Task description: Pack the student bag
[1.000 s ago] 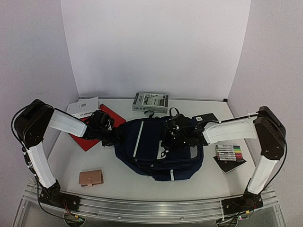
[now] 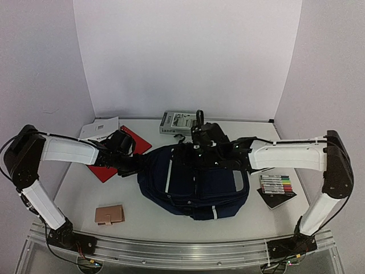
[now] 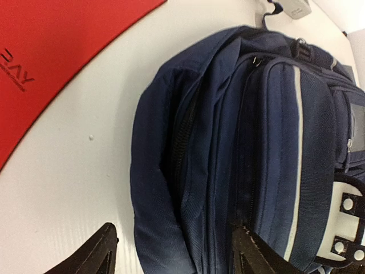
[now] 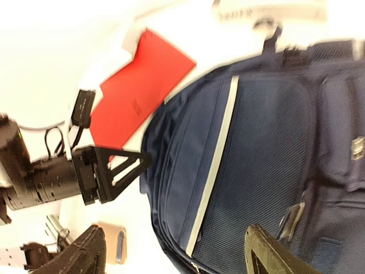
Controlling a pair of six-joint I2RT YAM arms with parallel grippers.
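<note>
The navy student bag [image 2: 171, 191] lies flat mid-table, its light stripe [image 3: 297, 142] running along the left part. A dark zipper [image 3: 181, 140] shows in the bag's left edge in the left wrist view. My left gripper [image 2: 138, 165] is at that edge, its fingertips [image 3: 94, 251] wide apart with bag fabric showing in the gap; contact is unclear. Over the bag's upper left part is my right gripper [image 2: 179, 155], with fingers [image 4: 85, 254] spread and nothing gripped between them. The right arm hides much of the bag's upper right in the top view.
A red folder [image 2: 137, 140] and white papers [image 2: 100, 130] lie at the left. At the back is a grey box [image 2: 174, 123]. A tan wallet [image 2: 109, 214] lies front left. Coloured markers [image 2: 276, 184] rest on a dark notebook [image 2: 278, 198] at right.
My right gripper has moved left across the bag, toward its left stripe. The bag's lower right part has shifted slightly right. The left arm has swung its elbow out to the left.
</note>
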